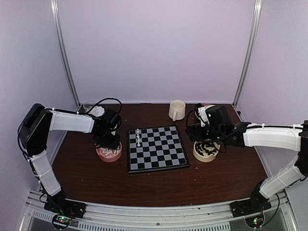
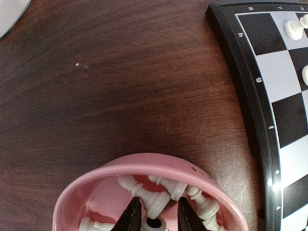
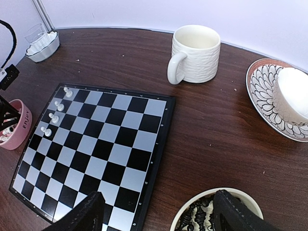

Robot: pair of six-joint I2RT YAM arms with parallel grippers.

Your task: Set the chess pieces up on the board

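The chessboard lies mid-table, with several white pieces standing in a line on its left side. The pink bowl holds loose white pieces. My left gripper is down in that bowl, its fingers part open around the region of a piece; whether they touch it I cannot tell. My right gripper is part open above the cream bowl of black pieces, beside the board's right edge, with nothing seen between its fingers.
A white mug stands behind the board. A patterned plate with a white bowl sits at the back right, and a white dish at the back left. The front of the table is clear.
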